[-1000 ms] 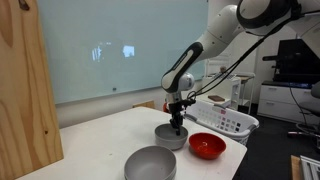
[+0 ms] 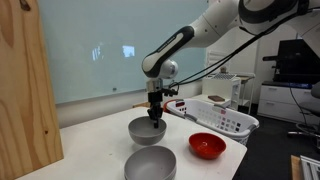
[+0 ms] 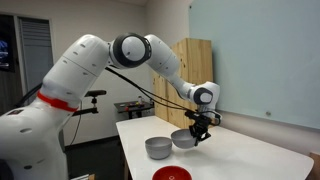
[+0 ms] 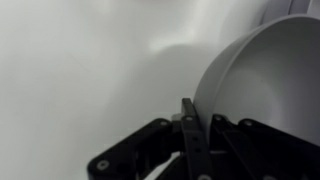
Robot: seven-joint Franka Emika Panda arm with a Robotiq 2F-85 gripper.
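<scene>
My gripper (image 2: pixel 156 117) is shut on the rim of a grey bowl (image 2: pixel 147 132). In the wrist view the bowl's wall (image 4: pixel 265 85) runs between the dark fingertips and its inside faces up to the right. A soft shadow beside it suggests that the bowl is off the white table, though the height is hard to judge. A second grey bowl (image 2: pixel 150 164) stands on the table, closer to the camera in exterior view 1. To the right there is a red bowl (image 2: pixel 208 146), apart from both; exterior view 2 has the red bowl (image 3: pixel 172 174) at its bottom edge.
Behind the red bowl stands a white basket (image 2: pixel 235 124) at the table's edge. A wooden panel (image 2: pixel 28 90) rises at the left and a whiteboard (image 2: pixel 95 50) at the back. Bare table (image 2: pixel 85 145) lies left of the bowls.
In exterior view 1 the gripper and its grey bowl have moved left, away from the red bowl and basket. The second grey bowl and the red bowl have stayed put.
</scene>
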